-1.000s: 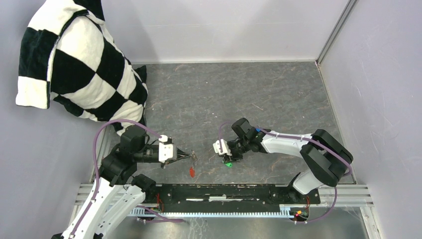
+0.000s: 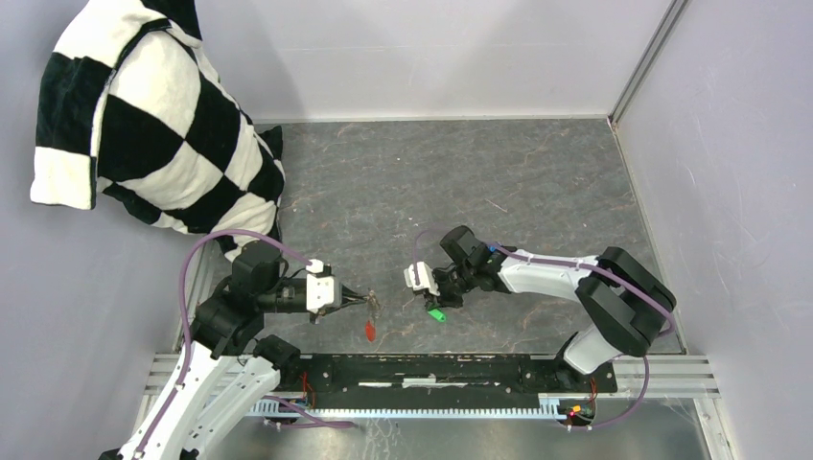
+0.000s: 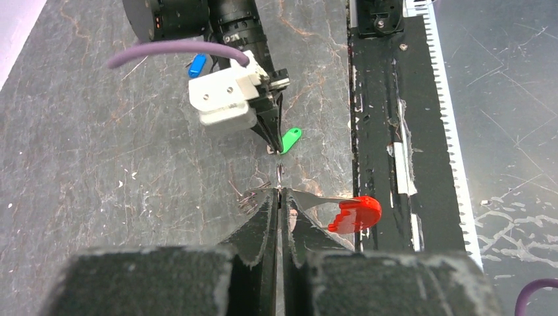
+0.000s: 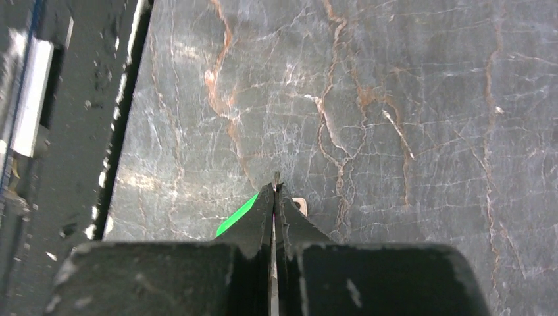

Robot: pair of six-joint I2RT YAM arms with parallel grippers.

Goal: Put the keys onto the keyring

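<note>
My left gripper is shut on a small metal ring [image 3: 280,174] that stands up from its fingertips. Silver keys [image 3: 253,197] spread to its left, and a red key tag [image 3: 358,214] hangs to the right. Facing it, my right gripper is shut on the metal part of the green-tagged key. The green tag [image 4: 238,215] pokes out left of the fingers, and a thin metal bit [image 4: 277,178] shows at their tips. The fingers hide most of this key. In the top view the green tag [image 2: 437,314] is near the floor, right of the red tag [image 2: 370,331].
A blue tag [image 3: 197,65] lies on the grey floor behind the right arm. A black rail [image 2: 431,383] runs along the front edge. A checkered cushion [image 2: 182,125] leans at the back left. The far floor [image 2: 441,172] is clear.
The right gripper has shifted slightly left in the top view. The left arm has stayed still.
</note>
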